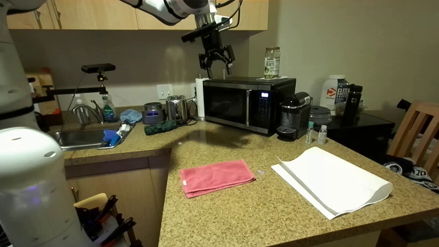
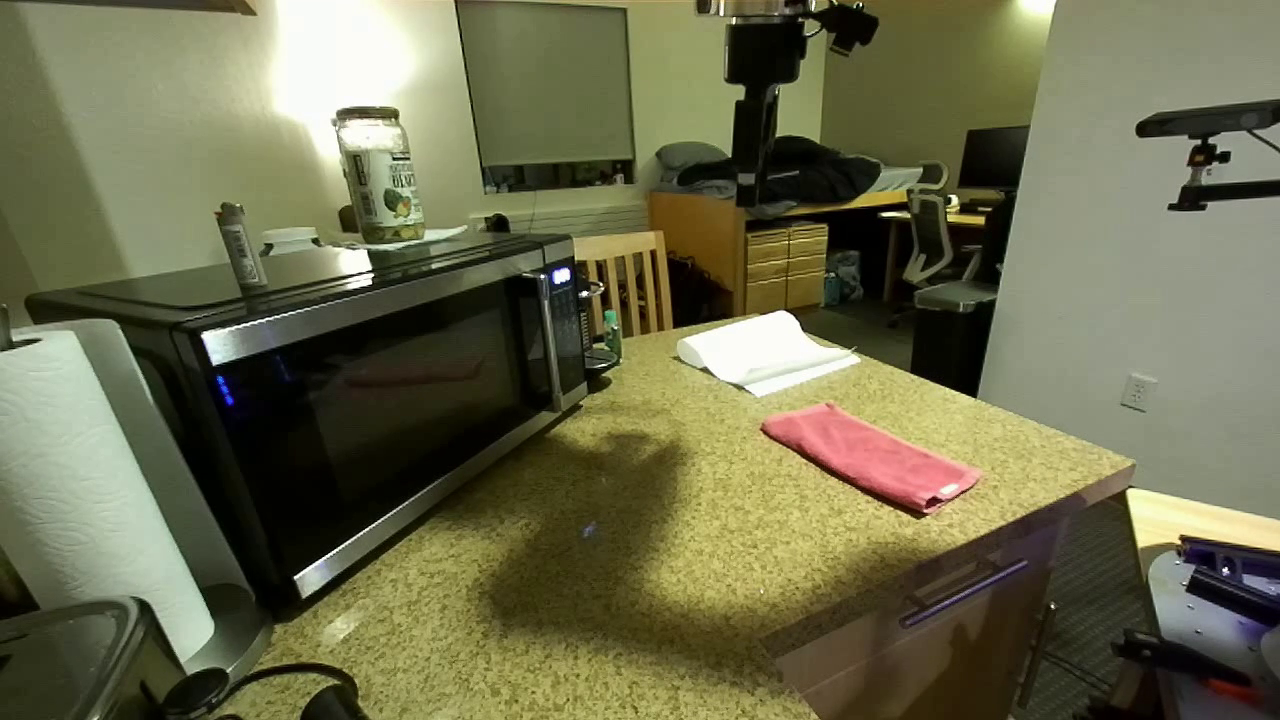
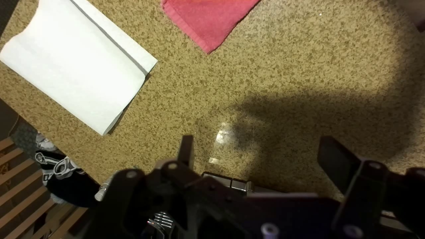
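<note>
High over the counter, in front of the microwave, my gripper (image 1: 220, 73) hangs open and empty. Its two fingers stand wide apart in the wrist view, with bare counter behind the gap. A folded pink towel (image 1: 217, 177) lies flat on the counter, well below the gripper. To its right rests a white sheet (image 1: 333, 177), folded over with its upper layer curling up. Both also show in the second exterior view, the towel (image 2: 873, 456) nearer and the sheet (image 2: 768, 348) behind it. Only a corner of the towel (image 3: 211, 24) enters the wrist view's top.
The black microwave (image 1: 230, 105) carries a glass jar (image 1: 271, 63) on top. A coffee machine (image 1: 294, 115) and two small bottles stand at its right. Left of the microwave are a paper towel roll (image 1: 200, 98) and a toaster (image 1: 177, 107). The counter's front area is clear.
</note>
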